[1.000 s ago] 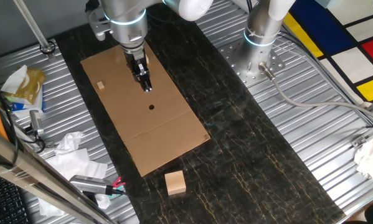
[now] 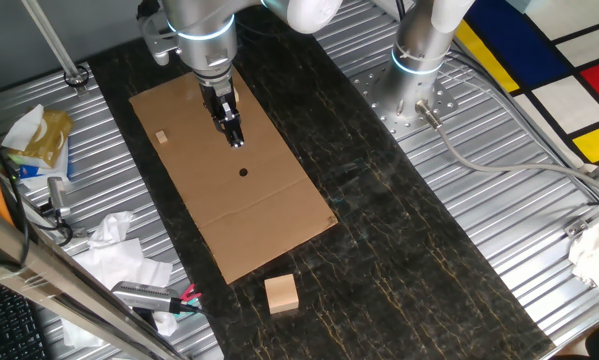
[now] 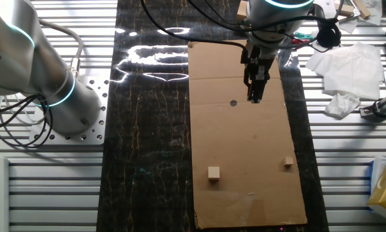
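My gripper [image 2: 236, 144] hangs over the cardboard sheet [image 2: 269, 205], pointing down, near a dark round spot [image 2: 243, 172]. In exterior view 2 the gripper [image 3: 254, 100] appears to the right of that spot [image 3: 233, 103]. Its fingers look closed together, with nothing visible between them. A pale wooden cube [image 3: 213, 173] sits on the cardboard; in exterior view 1 the arm mostly hides it. Nearer the sheet's edge rests a smaller wooden block [image 2: 161, 137]. Off the cardboard, a larger wooden block [image 2: 280, 293] lies on the dark marbled tabletop [image 2: 409, 260].
White tissues [image 2: 119, 255] and a grey clamp-like tool [image 2: 144, 297] lie beside the table. A yellow tissue pack [image 2: 47, 138] stands farther back. The arm's base [image 2: 409, 95] is bolted on the opposite side. Cables loop around the wrist in exterior view 2. Much of the dark tabletop is clear.
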